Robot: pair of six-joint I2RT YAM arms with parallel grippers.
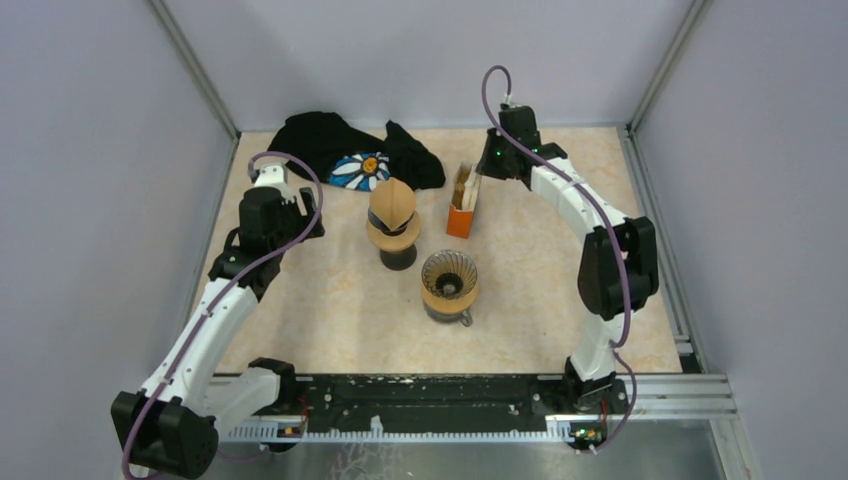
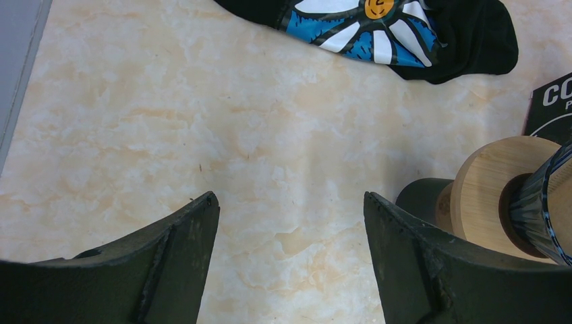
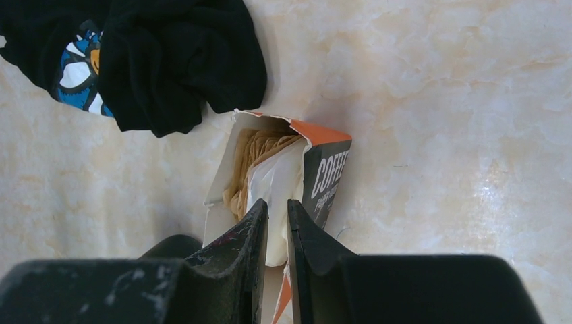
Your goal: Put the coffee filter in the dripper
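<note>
An orange and black coffee filter box stands open-topped at the back centre. In the right wrist view, brown filters and white filters stand inside it. My right gripper is over the box, its fingertips a narrow gap apart, with white paper visible in that gap; whether they touch it I cannot tell. An empty ribbed dripper sits front of the box. Another dripper on a wooden collar has a brown filter in it. My left gripper is wide open and empty.
A black cloth with a blue and white flower print lies along the back left. Bare table extends to the right of the drippers. The left part is also clear beneath my left gripper.
</note>
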